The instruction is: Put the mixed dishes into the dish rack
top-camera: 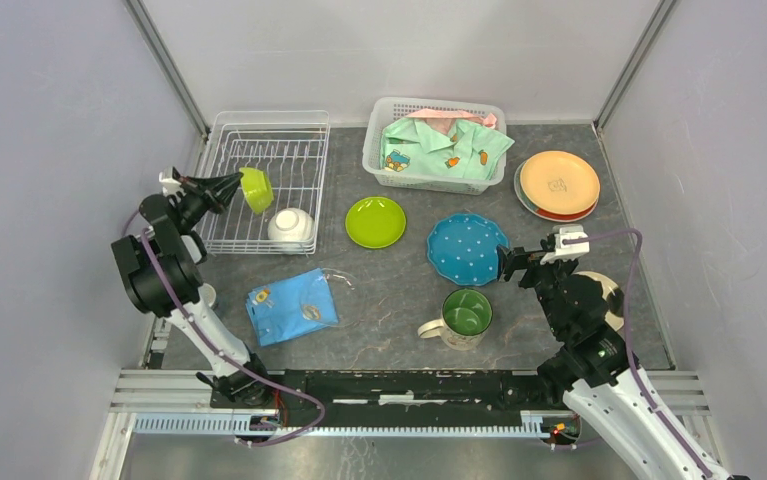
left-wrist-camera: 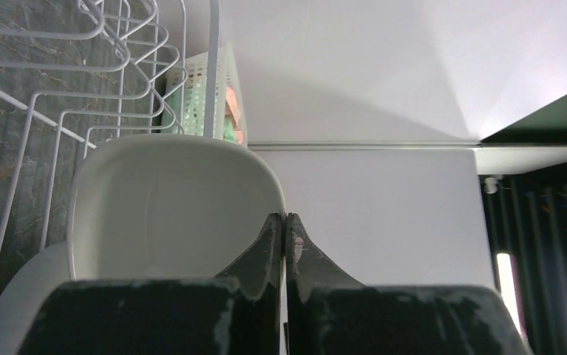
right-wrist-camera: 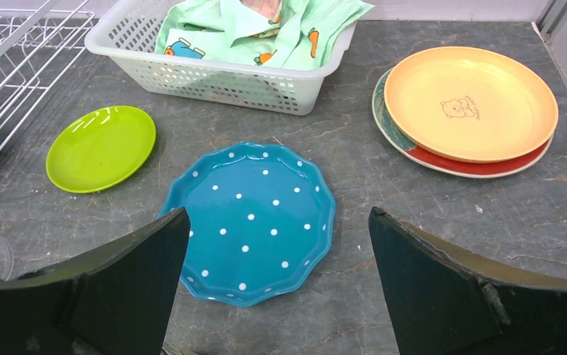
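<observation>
My left gripper [top-camera: 235,182] holds a lime-green bowl [top-camera: 257,192] by its rim over the wire dish rack [top-camera: 262,117]; in the left wrist view its pale inside [left-wrist-camera: 169,192] fills the lower middle. A white bowl [top-camera: 290,225] rests upside down in the rack's front right. My right gripper [top-camera: 511,260] is open, above the dotted blue plate [right-wrist-camera: 250,207]. A green plate [top-camera: 375,222], an orange plate [top-camera: 559,178] stacked on others, a large mug [top-camera: 466,314] and a plate [top-camera: 609,290] partly hidden by the right arm lie on the grey counter.
A plastic basket [top-camera: 383,170] of green and pink cloths stands at the back. A blue packet [top-camera: 292,305] lies in front of the rack. The counter between rack, packet and mug has some free room. Walls enclose both sides and the back.
</observation>
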